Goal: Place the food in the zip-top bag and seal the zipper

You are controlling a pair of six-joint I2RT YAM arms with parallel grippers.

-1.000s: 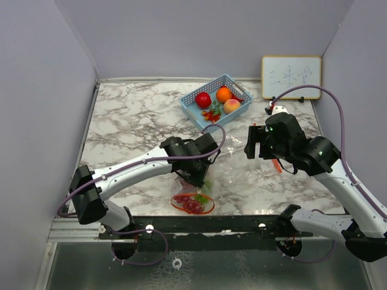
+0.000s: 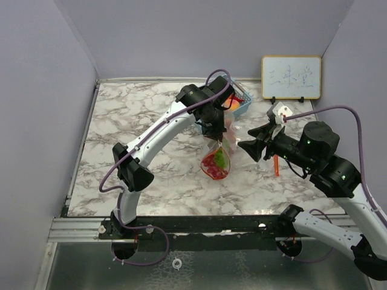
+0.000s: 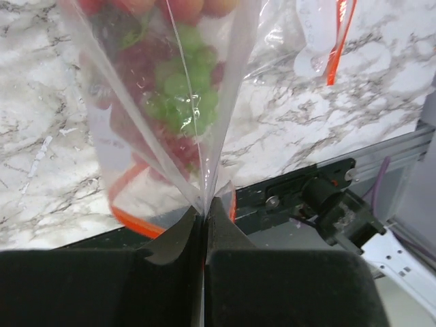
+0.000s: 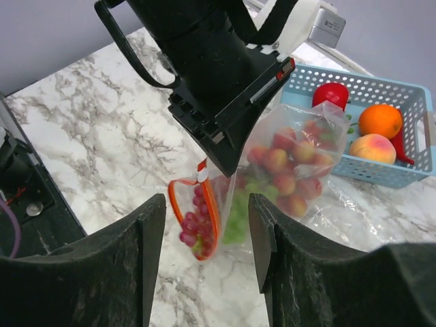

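A clear zip top bag (image 4: 283,160) with an orange-red mouth edge holds red and green grapes and round reddish fruit. My left gripper (image 2: 216,138) is shut on the bag's plastic near its mouth; in the left wrist view, gathered film runs up to the meeting fingertips (image 3: 219,218). Grapes (image 2: 216,163) show in the bag below that gripper, and the mouth edge faces the table's front. To the right of the bag, apart from it, my right gripper (image 2: 259,143) stands part open. Only table and bag beyond show between its fingers.
A blue basket (image 4: 381,170) at the back holds a peach (image 4: 372,148), an orange (image 4: 380,120), a red pepper and a red fruit. Another clear bag with an orange-red strip (image 2: 276,165) lies at the right. The table's left side is clear.
My left gripper has moved back and right, drawing the bag with it toward the basket, which it now partly covers. My right gripper has turned, and its fingers have shifted in their spread.
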